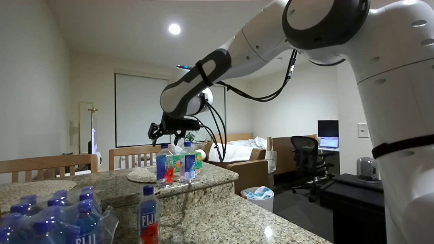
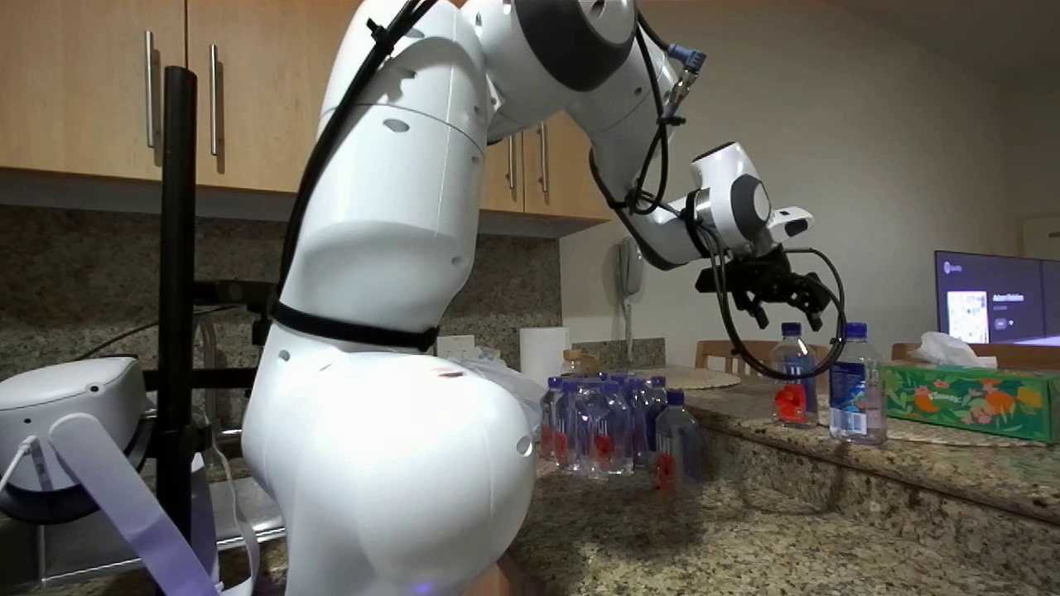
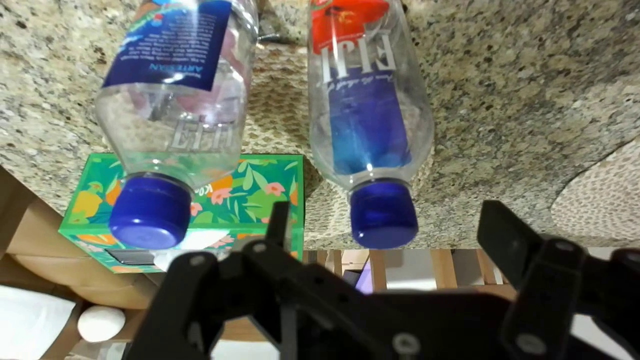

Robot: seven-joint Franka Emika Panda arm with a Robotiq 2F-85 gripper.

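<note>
Two clear water bottles with blue caps stand upright, side by side, on the raised granite ledge. In the wrist view the bottle with the red flower (image 3: 372,126) has its cap between and beyond my open fingers, which touch nothing that I can see. The other bottle (image 3: 180,114), its dark blue back label showing, lies to the left of it in that view. My gripper is open and empty. From the exterior views, my gripper (image 1: 165,140) hangs just above the caps of the ledge bottles (image 2: 795,372).
A green floral tissue box (image 2: 969,397) stands beside the bottles. On the lower counter are a single bottle (image 1: 149,215) and a plastic-wrapped pack of several bottles (image 2: 596,422). Woven mats (image 1: 142,175) lie on the ledge. The lower counter's right part is clear.
</note>
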